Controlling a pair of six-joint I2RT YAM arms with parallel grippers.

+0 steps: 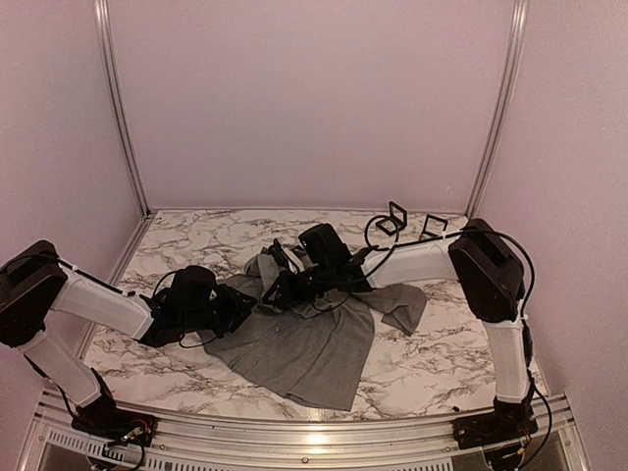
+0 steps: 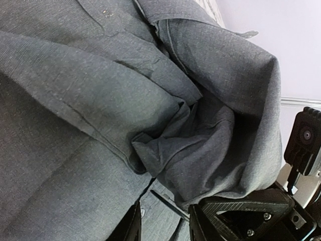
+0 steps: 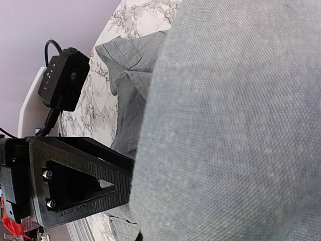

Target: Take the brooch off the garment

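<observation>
A grey garment (image 1: 304, 363) lies spread and rumpled on the marble table. My right gripper (image 1: 280, 289) is over its upper middle, close against raised folded cloth that fills much of the right wrist view; whether cloth is between its fingertips is hidden. My left gripper (image 1: 240, 306) is just left of it, over the garment; in the left wrist view its two fingertips (image 2: 131, 226) stand apart at the bottom, below a bunched fold (image 2: 195, 160). I cannot make out a brooch with certainty.
Two small black frames (image 1: 391, 221) stand at the back right of the table. Walls close in the back and both sides. Bare marble shows around the garment, with a metal rail (image 1: 304, 422) along the front edge.
</observation>
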